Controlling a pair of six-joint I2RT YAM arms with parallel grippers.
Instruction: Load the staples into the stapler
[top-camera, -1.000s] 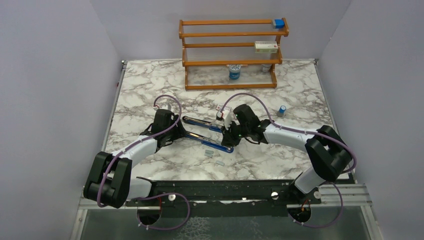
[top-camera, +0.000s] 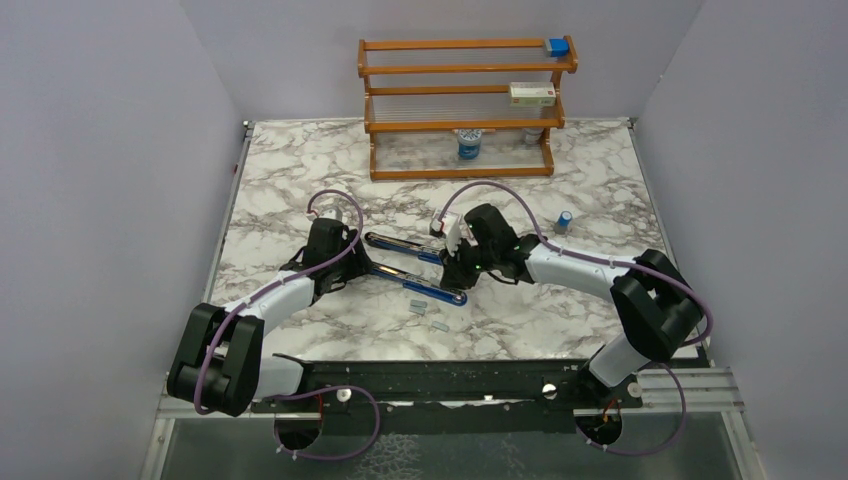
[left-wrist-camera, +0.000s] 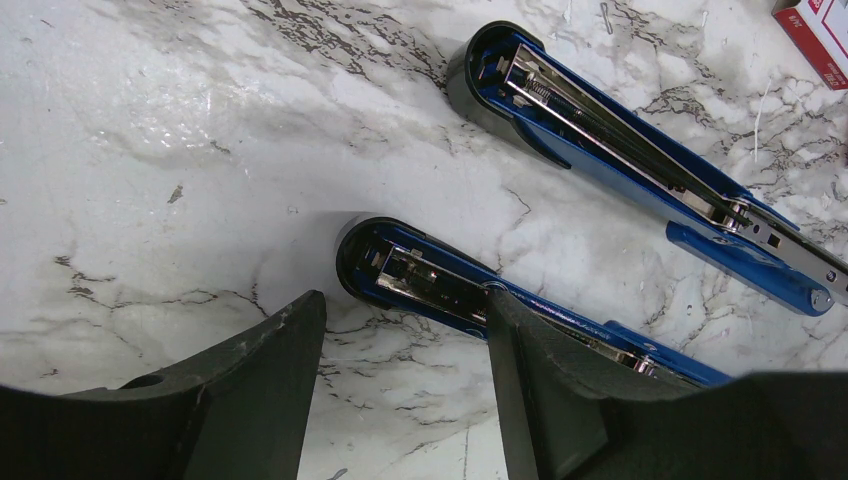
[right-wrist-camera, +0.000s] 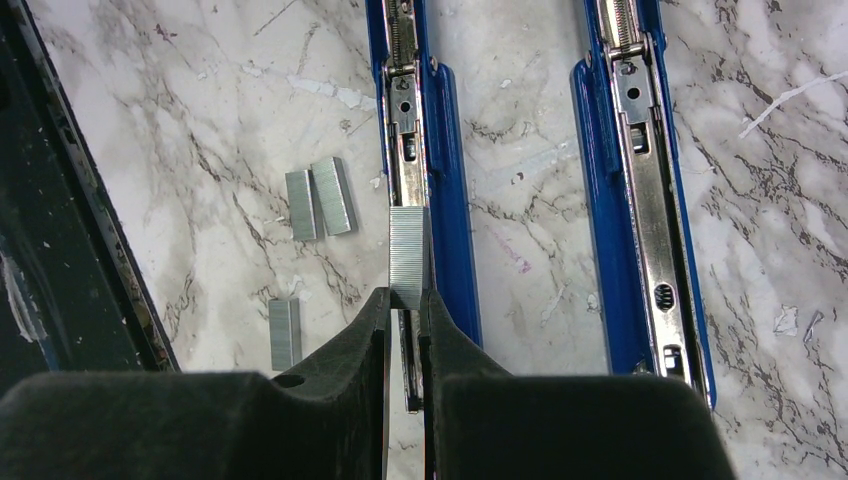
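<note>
Two blue staplers lie opened out flat on the marble table. The front stapler (top-camera: 412, 282) has its rounded head (left-wrist-camera: 362, 262) toward my left gripper. That gripper is part open over the head end, one finger (left-wrist-camera: 512, 335) overlapping the stapler's body in view; contact cannot be told. My right gripper is shut on the near end of a silvery staple strip (right-wrist-camera: 407, 245). The strip lines up over the front stapler's metal channel (right-wrist-camera: 407, 175); whether it rests in it is unclear. The back stapler (right-wrist-camera: 645, 200) lies alongside, apart from both grippers.
Loose staple strips (right-wrist-camera: 284, 333) lie on the table in front of the staplers. A red and white box (left-wrist-camera: 815, 35) is behind them. At the back stands a wooden rack (top-camera: 460, 174), and a small blue-topped item (top-camera: 564, 219) is at right.
My right gripper has shifted slightly left and toward the back over the front stapler. The left arm and both staplers look unmoved.
</note>
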